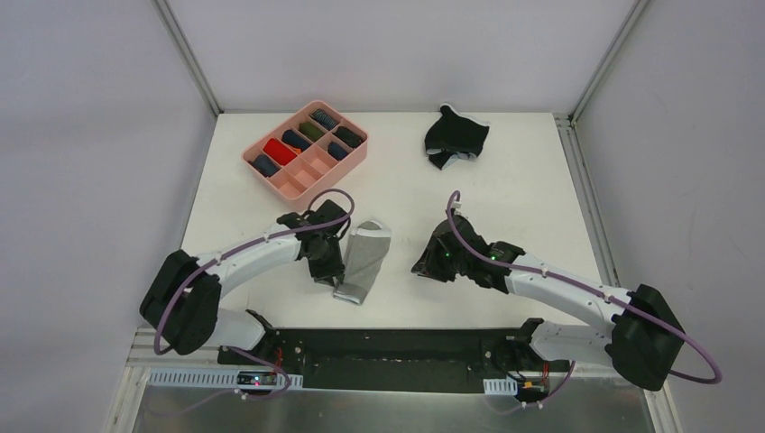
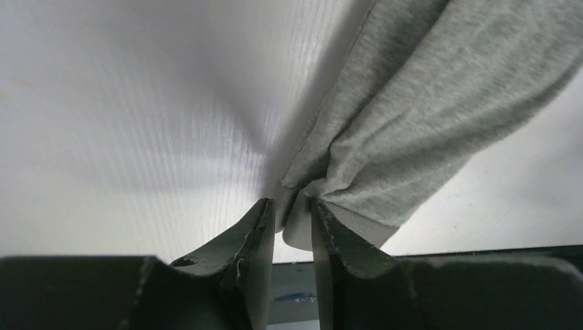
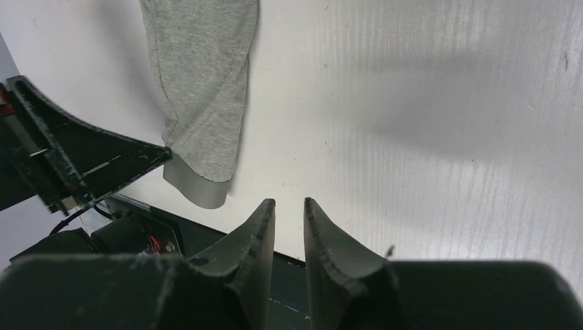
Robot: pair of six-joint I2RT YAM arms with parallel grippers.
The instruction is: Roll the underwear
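Note:
A grey folded underwear (image 1: 365, 257) lies lengthwise on the white table, its lower end bunched (image 2: 405, 158). My left gripper is at that lower left end, fingertips close together on the fabric edge; whether cloth is pinched between them is hard to tell. My right gripper (image 1: 424, 271) hangs over the table right of the underwear; in its wrist view the fingers (image 3: 254, 240) stand apart with nothing between them, and the left gripper shows at the cloth's edge.
A pink compartment box (image 1: 311, 167) with rolled items sits at back left. A folded black cloth (image 1: 456, 135) lies at back right. The table's right side is clear, and its front edge is close below the underwear.

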